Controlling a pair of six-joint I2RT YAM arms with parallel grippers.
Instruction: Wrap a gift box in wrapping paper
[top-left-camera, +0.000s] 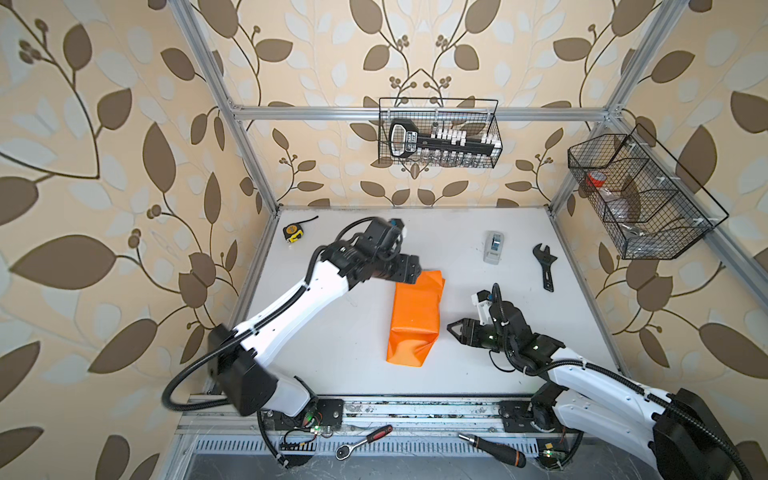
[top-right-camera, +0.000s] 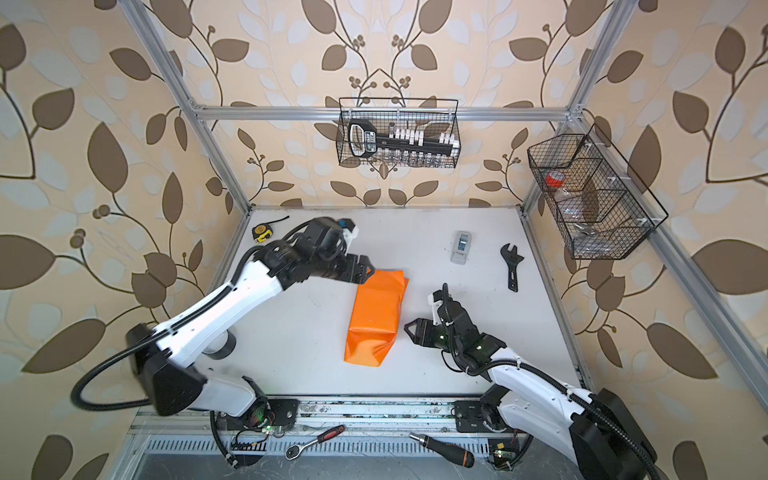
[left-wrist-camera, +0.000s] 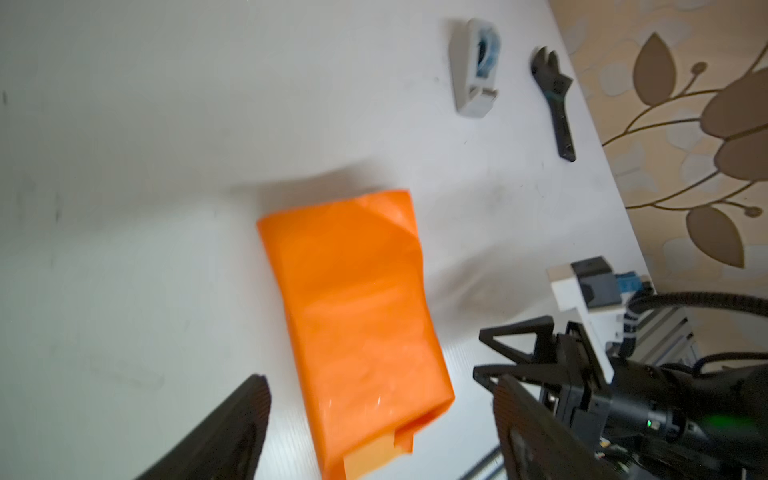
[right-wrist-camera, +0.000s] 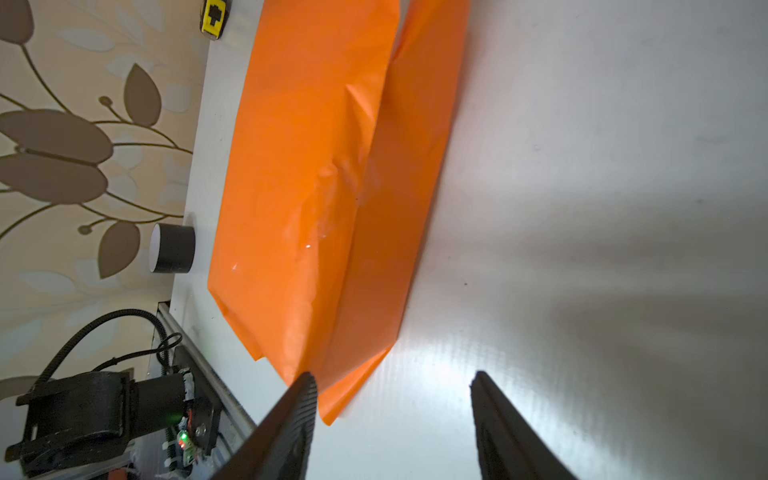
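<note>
An orange paper-covered box (top-left-camera: 416, 312) lies lengthwise near the middle of the white table, its near end (top-right-camera: 369, 352) creased. In the left wrist view a flap hangs open at the near end of the box (left-wrist-camera: 360, 312), showing a paler patch. My left gripper (top-left-camera: 409, 270) hovers above the far left end of the box, open and empty. To the right of the box, my right gripper (top-left-camera: 456, 329) stands apart from it, its fingers parted on bare table. The right wrist view shows the long side of the orange box (right-wrist-camera: 384, 184), with loose paper at the lower edge.
A grey device (top-left-camera: 493, 247) and a wrench (top-left-camera: 545, 265) lie at the back right. A tape measure (top-left-camera: 293, 232) sits back left, and a tape roll (top-right-camera: 219, 344) front left. The left and right parts of the table are clear apart from the tape measure, tape roll, grey device and wrench.
</note>
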